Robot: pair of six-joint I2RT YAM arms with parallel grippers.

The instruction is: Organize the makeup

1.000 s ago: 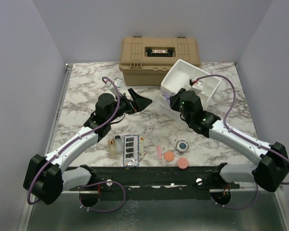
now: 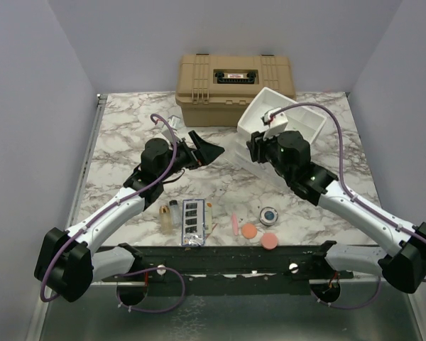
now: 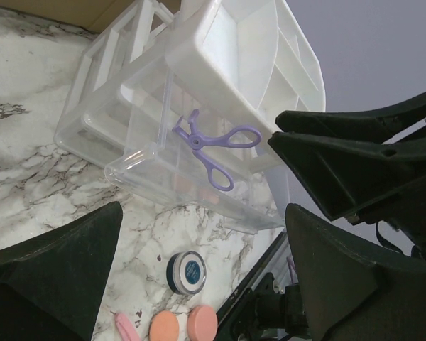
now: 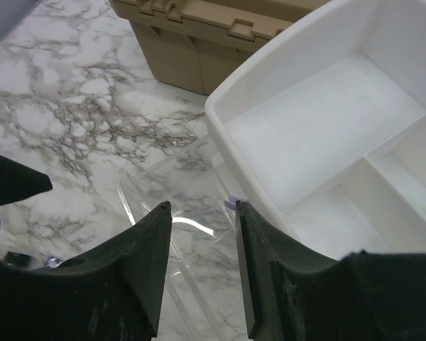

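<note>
A white organizer (image 2: 307,121) with clear drawers stands at back right. A purple scissor-like tool (image 3: 197,140) lies in a clear drawer in the left wrist view. My right gripper is open above the drawer by the organizer's upper tray, nothing held. My left gripper is open, left of the organizer, empty. Along the front lie bottles (image 2: 167,220), a black-celled pack (image 2: 194,222), a pink stick (image 2: 235,224), two round pink-orange pieces (image 2: 269,240) and a round jar (image 2: 268,215).
A tan toolbox (image 2: 199,99) stands behind the organizer. The marble table's left part (image 2: 106,163) is clear apart from my left arm. Walls bound the sides and back.
My right gripper has shifted and turned slightly around the organizer's front tray, its fingers now covering where the purple tool showed beside it. The left arm is unchanged.
</note>
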